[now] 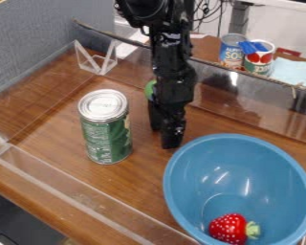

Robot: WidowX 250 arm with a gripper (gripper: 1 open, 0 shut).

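The black gripper (168, 127) hangs down at the middle of the wooden table, its fingers low near the surface, open. A toy corn cob with a green end is mostly hidden behind it. A tall green can (106, 134) stands to the left. At the lower right is a blue bowl (201, 177) with a red strawberry (229, 227) inside.
Clear plastic walls border the table. Beyond the back one stand two cans (258, 60) and a light blue cloth (296, 73). A grey panel (28, 53) is at the left. Bare wood lies left and behind the green can.
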